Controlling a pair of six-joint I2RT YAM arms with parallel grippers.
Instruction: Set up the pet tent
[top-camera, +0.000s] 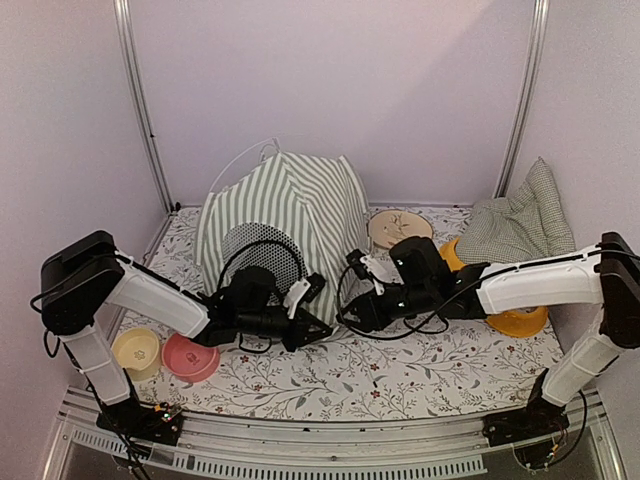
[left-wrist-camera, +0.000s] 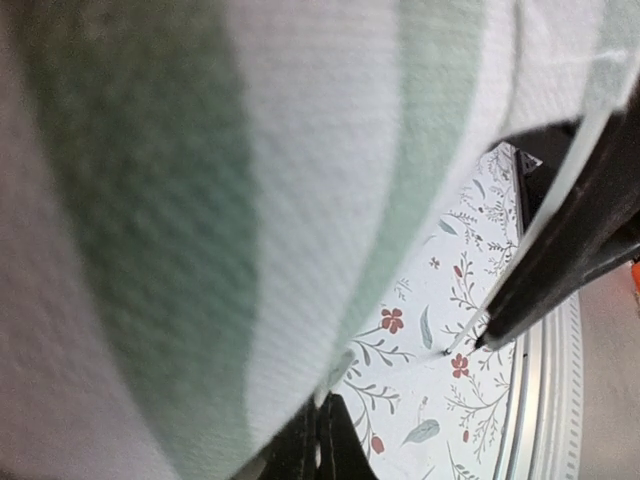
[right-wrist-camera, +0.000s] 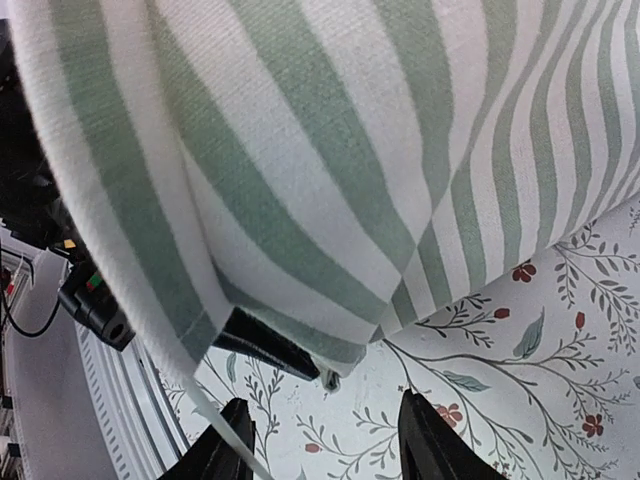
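Note:
The green-and-white striped tent (top-camera: 310, 205) with its grey mesh panel stands at back centre, a thin white pole arching over its top. My left gripper (top-camera: 315, 328) is at the tent's front bottom edge. In the left wrist view its fingertips (left-wrist-camera: 340, 440) are shut at the striped fabric (left-wrist-camera: 160, 250), seemingly on its edge. My right gripper (top-camera: 355, 315) is just right of it, beside the front corner. In the right wrist view its fingers (right-wrist-camera: 420, 440) stand apart below the striped cloth (right-wrist-camera: 320, 170), with a thin white strip crossing the left one.
A pink bowl (top-camera: 190, 360) and a cream bowl (top-camera: 136, 352) sit front left. A beige plate (top-camera: 400, 222) is behind my right arm. A yellow ring-like object (top-camera: 520, 325) and a grey cushion (top-camera: 515, 220) are at the right. The front middle floor is clear.

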